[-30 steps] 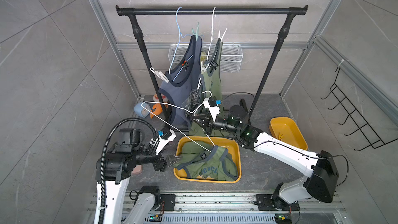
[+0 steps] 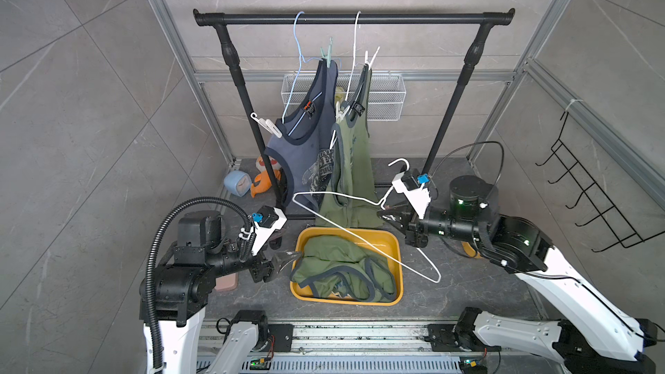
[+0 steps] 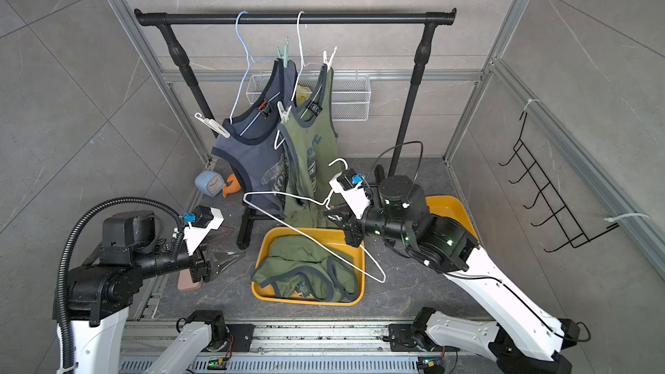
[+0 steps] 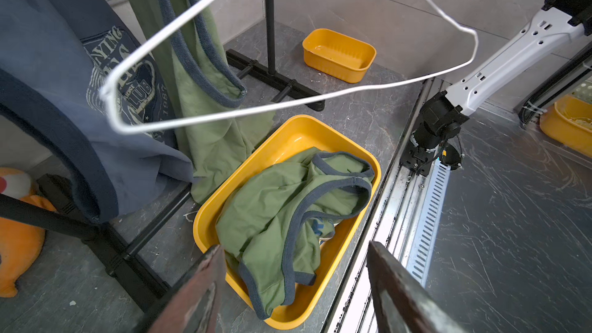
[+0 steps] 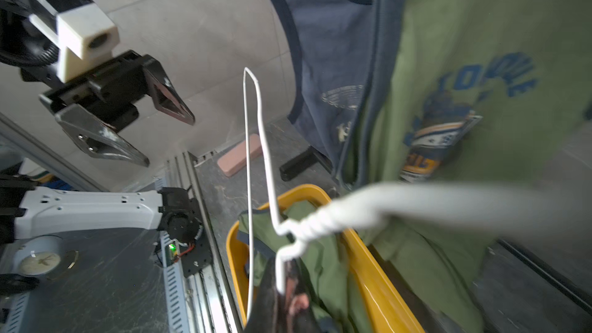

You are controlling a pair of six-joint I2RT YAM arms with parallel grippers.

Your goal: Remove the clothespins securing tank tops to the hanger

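My right gripper (image 2: 384,216) is shut on a bare white wire hanger (image 5: 308,225), gripped beside its twisted neck above the bin. No clothespin shows on that hanger. Inside the yellow bin (image 2: 398,263) lies a crumpled green tank top (image 2: 339,266). Left of it, my left gripper (image 2: 282,263) is open and empty. On the rack, a blue-grey tank top (image 3: 253,152) hangs with a white clothespin (image 2: 266,124) and a green clothespin (image 2: 327,54). Beside it, another green tank top (image 3: 311,159) has white clothespins (image 3: 328,59) at its upper strap and a further white clothespin (image 3: 284,112) at the other.
A black rack bar (image 2: 408,18) spans the back, with a wire basket (image 3: 349,100) behind the clothes. Another yellow bin (image 3: 450,211) stands on the right, partly behind my right arm. A toy (image 2: 262,183) and a blue roll (image 2: 237,183) sit at the rack's left foot.
My right arm has swung right, carrying the hanger away from the left side and off the rack clothes. The green top in the bin is still a crumpled heap. My left arm has shifted slightly left.
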